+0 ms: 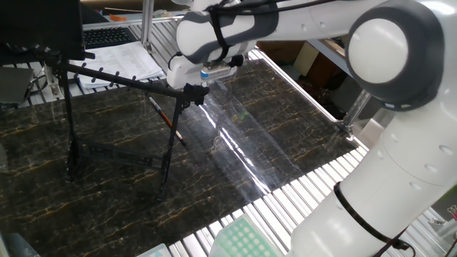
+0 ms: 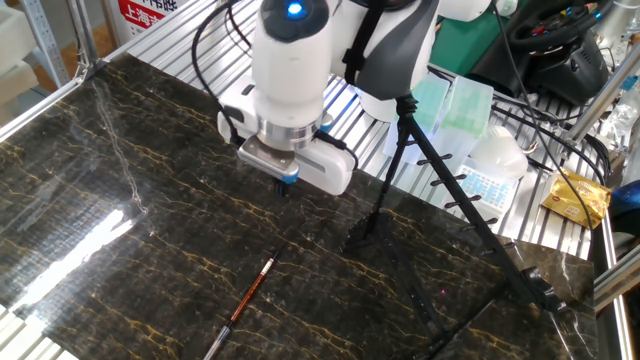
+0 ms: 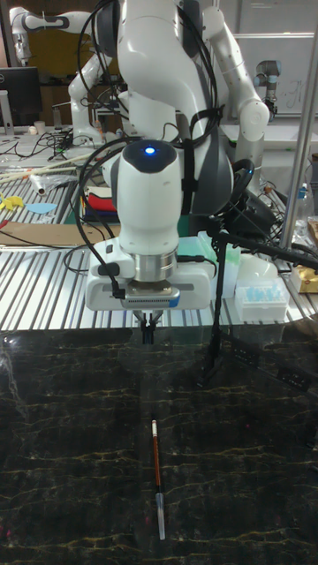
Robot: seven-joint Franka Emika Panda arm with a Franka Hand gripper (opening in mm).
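Note:
A slender pen-like stick (image 3: pixel 158 466), reddish-brown in the middle with a pale tip and a clear end, lies flat on the dark marbled mat (image 3: pixel 75 480). From the side, the same stick (image 1: pixel 161 114) is partly covered by the black stand. My gripper (image 3: pixel 148 329) hangs above the mat, beyond the stick's pale tip and apart from it. Its short dark fingers stand close together, and nothing shows between them. In the second exterior view the gripper (image 2: pixel 281 187) points down, with the stick (image 2: pixel 246 298) lying clear of it. The black stand hides the fingertips in the first exterior view.
A black folding stand (image 2: pixel 450 190) rises from the mat close beside my gripper. Clear plastic film (image 1: pixel 235 135) lies across part of the mat. Translucent boxes (image 2: pixel 465 105) and a yellow packet (image 2: pixel 577 198) sit on the slatted table. Around the stick the mat is bare.

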